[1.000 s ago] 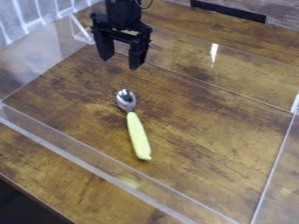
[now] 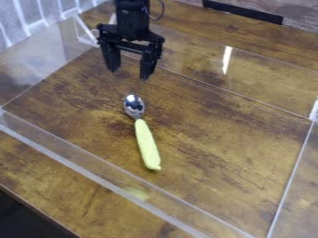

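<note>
My black gripper (image 2: 130, 58) hangs at the top centre of the camera view, open, its two dark fingers spread apart with nothing visible between them. Below it on the wooden table lies a spoon or similar utensil with a shiny metal head (image 2: 134, 105) and a long pale yellow-green handle (image 2: 148, 144) pointing toward the front of the table. The gripper is above and behind the metal head, apart from it.
Clear transparent walls (image 2: 296, 181) border the wooden work area (image 2: 224, 130) on several sides. The table around the utensil is bare, with free room to the right and left.
My gripper has shifted slightly and turned a little over the last second, staying near the top centre. The utensil has not moved.
</note>
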